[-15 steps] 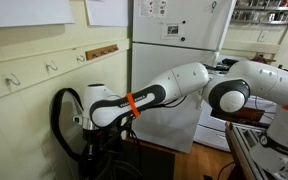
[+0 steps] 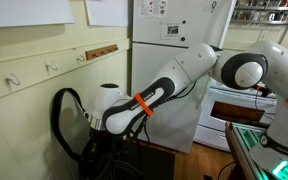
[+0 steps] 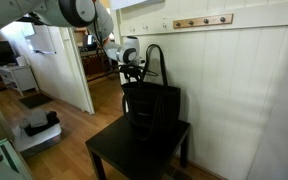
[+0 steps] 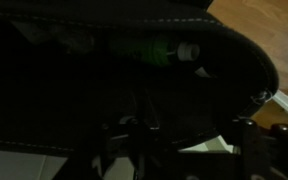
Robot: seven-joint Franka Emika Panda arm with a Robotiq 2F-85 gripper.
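Observation:
A black tote bag [image 3: 150, 112] stands upright on a dark low table, its strap looping up towards the wall hooks. Inside it, the wrist view shows a green bottle [image 4: 156, 48] lying on its side with a pale cap, beside some clear plastic. My gripper hangs over the mouth of the bag, pointing down, its dark fingers apart. The bag's stitched rim runs close by the fingers; whether any fabric lies between them is too dark to tell. The bottle is clear of the fingers. From the side, my gripper [image 3: 136, 74] shows at the bag's top edge.
The black table [image 3: 124, 147] has bare room in front of the bag. A white wall with a wooden hook rail [image 3: 204, 20] stands close behind. A white cabinet [image 2: 164, 80] is further back, with wooden floor around.
The wrist has shifted slightly to the right in exterior view 1 and its head has tilted. The bag stays in place.

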